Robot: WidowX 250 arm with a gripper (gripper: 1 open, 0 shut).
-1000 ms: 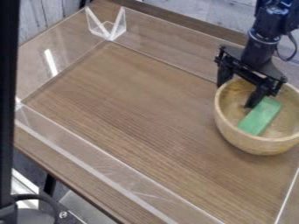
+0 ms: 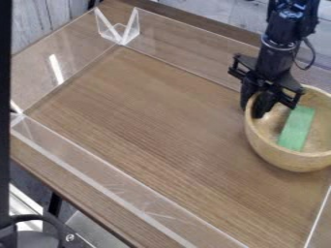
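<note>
A round light wooden bowl (image 2: 268, 153) sits at the right of the table, with a green block (image 2: 296, 130) inside it. My black gripper (image 2: 258, 103) is at the bowl's rear left rim and reaches down to it. The fingertips are dark and small, and whether they pinch the rim is hard to see.
The wooden table (image 2: 142, 136) is clear across its middle and left. A clear angular plastic piece (image 2: 118, 27) stands at the back left. Transparent edging runs along the left and front. Black fittings are at the lower left corner.
The bowl has shifted a little to the right, and the green block inside now stands higher and more upright in view. The gripper has moved slightly to the left.
</note>
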